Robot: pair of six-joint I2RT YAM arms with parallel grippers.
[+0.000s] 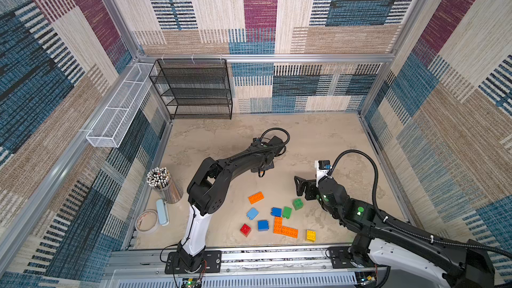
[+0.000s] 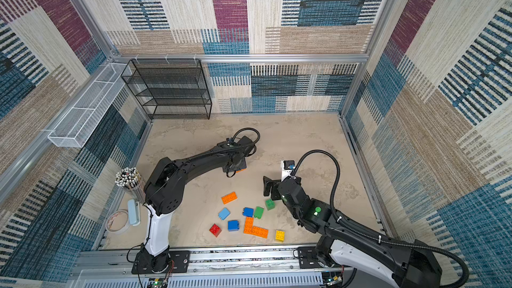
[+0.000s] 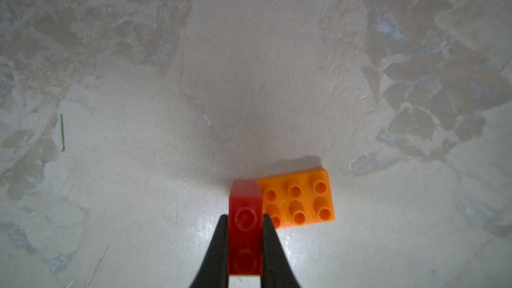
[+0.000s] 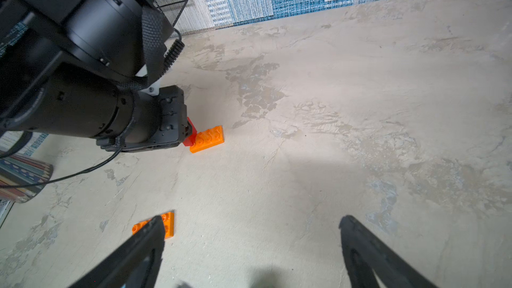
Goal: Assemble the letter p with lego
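My left gripper is shut on a red brick (image 3: 245,245), its studs facing the wrist camera. Beneath and beside it lies an orange brick (image 3: 296,200) with its left end partly covered by the red one; whether the two touch, I cannot tell. In the right wrist view the red brick (image 4: 190,133) shows at the left end of that orange brick (image 4: 209,138). My right gripper stands open over bare table, nothing between its fingers. A second orange brick (image 1: 256,197) rests nearer the front.
Toward the front lie loose bricks: light blue (image 1: 252,213), red (image 1: 245,230), blue (image 1: 263,225), green (image 1: 297,203), yellow (image 1: 311,235) and an orange L shape (image 1: 278,225). A pencil cup (image 1: 169,189) stands at left. The table's back right is clear.
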